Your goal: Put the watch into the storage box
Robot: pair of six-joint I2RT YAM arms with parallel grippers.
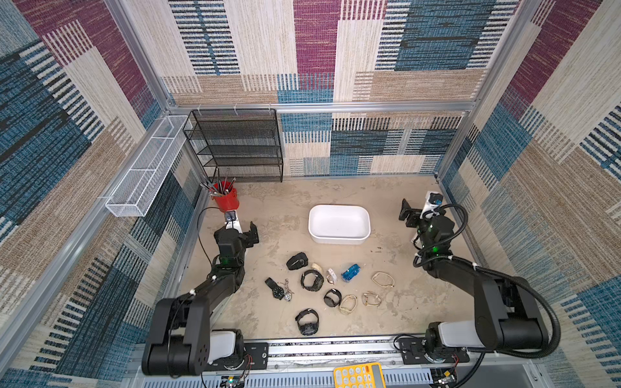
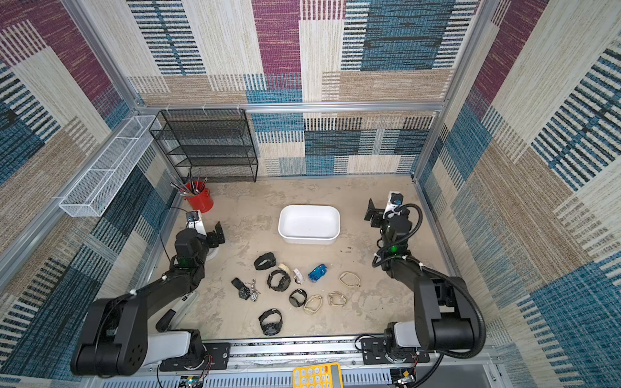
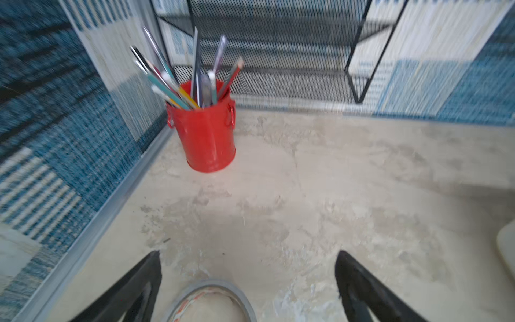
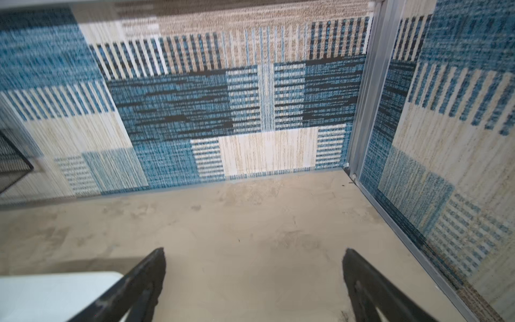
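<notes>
The white storage box (image 1: 339, 238) stands empty in the middle of the table. In front of it lie several watches, among them a black one (image 1: 297, 261), a larger black one (image 1: 307, 322), a blue one (image 1: 350, 272) and a gold one (image 1: 383, 279). To the box's left, my left gripper is open, with only bare table and a ring-shaped item between its fingers. Right of the box, my right gripper also stands open and empty; a corner of the box shows at lower left in that wrist view. Both grippers are apart from every watch.
A red bucket of pens (image 3: 206, 134) sits at the back left, before a black mesh rack (image 1: 236, 148). The white wire basket (image 1: 148, 168) hangs along the left wall. A yellow calculator (image 1: 359, 375) lies at the front edge. Table behind and right of the box is clear.
</notes>
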